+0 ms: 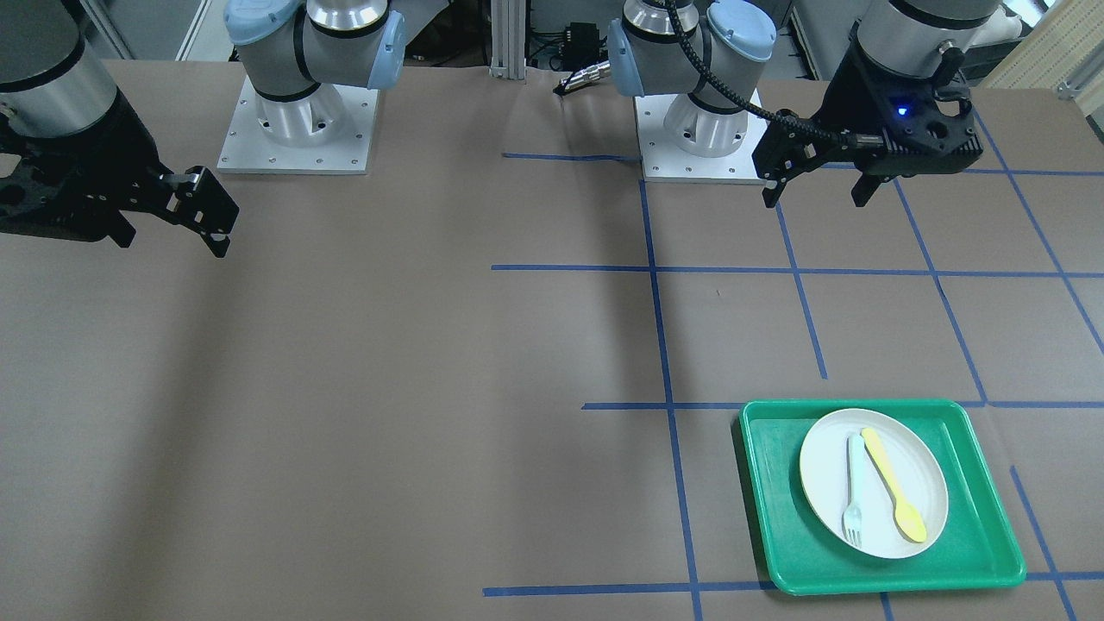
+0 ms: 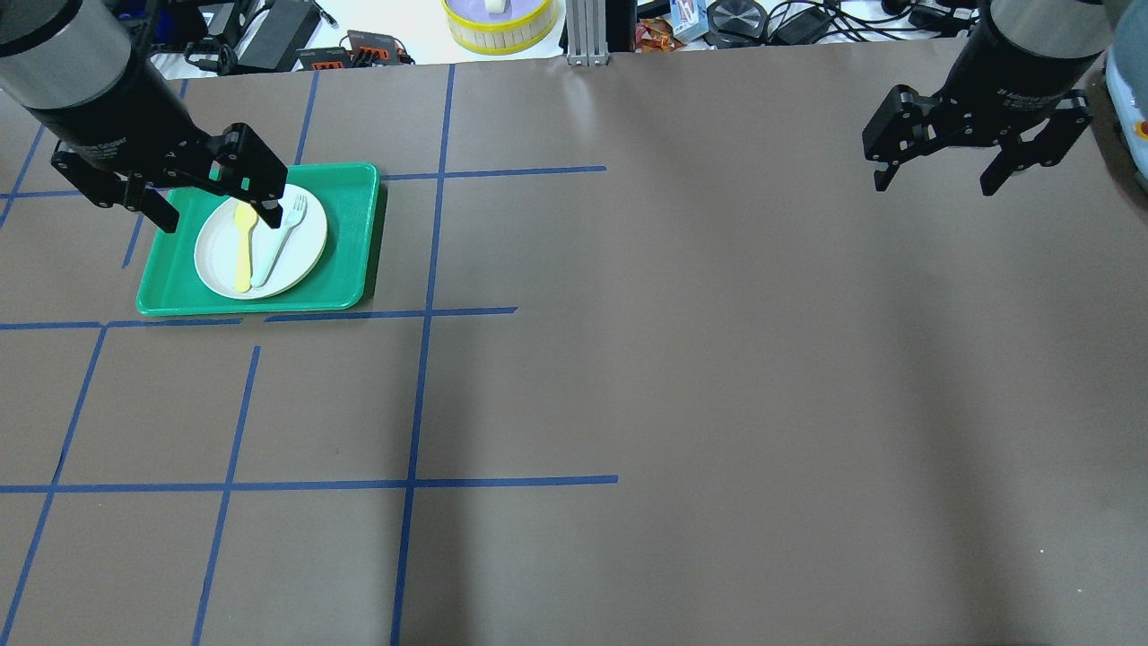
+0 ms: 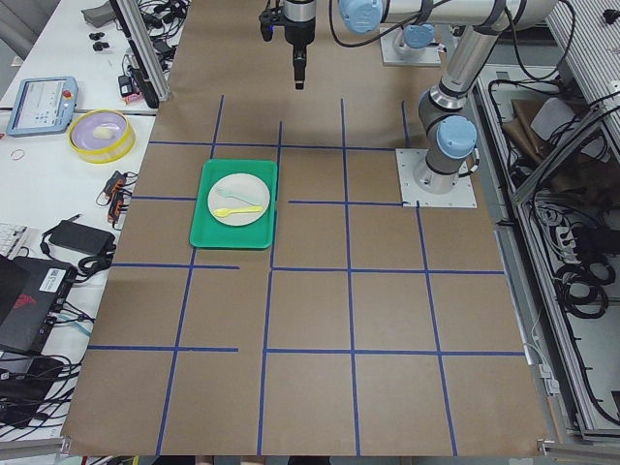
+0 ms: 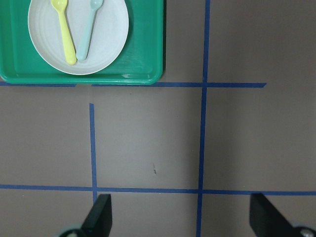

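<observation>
A green tray holds a white plate on which lie a yellow spoon and a pale blue fork. My gripper hangs above the gridded table, behind the tray in the front view; in the left wrist view its two fingers are spread wide at the bottom edge, with nothing between them and the tray beyond.
A second arm's gripper hangs over the plain half of the table, which is clear. Cables, devices and a yellow container sit on a white side table beyond the edge.
</observation>
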